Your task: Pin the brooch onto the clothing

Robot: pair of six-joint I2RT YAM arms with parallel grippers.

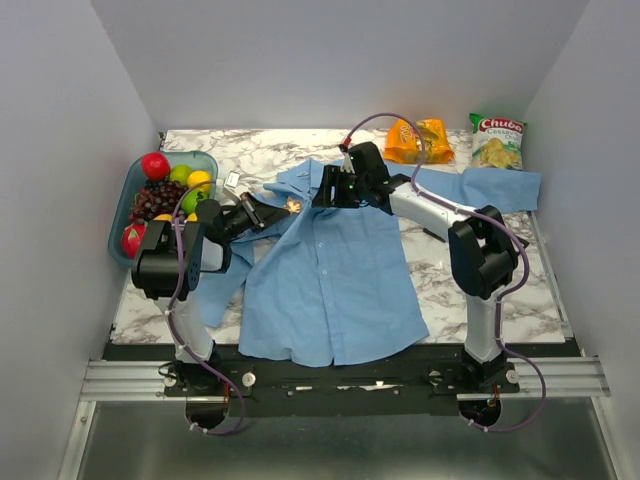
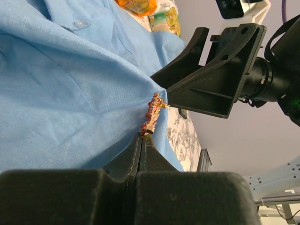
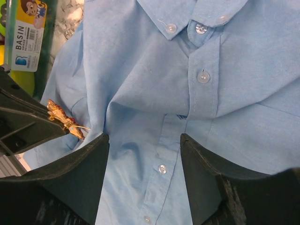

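Note:
The golden-copper brooch (image 2: 152, 114) is pinched at the tips of my left gripper, which is shut on it. In the right wrist view, the brooch (image 3: 61, 118) has its thin pin pointing right, the tip close to a raised fold of the blue shirt (image 3: 97, 93); whether it touches the cloth is unclear. My right gripper is open over the shirt's button placket, no cloth visibly clamped between its fingers. From above, the left gripper (image 1: 285, 211) comes in from the left and the right gripper (image 1: 331, 190) from the right, near the collar.
A basin (image 1: 122, 200) of fruit stands at the left, beside the left arm. At the back right are an orange snack bag (image 1: 432, 142) and a green chip bag (image 1: 497, 142). Marble table (image 1: 480, 290) has dark objects lying on it at the right.

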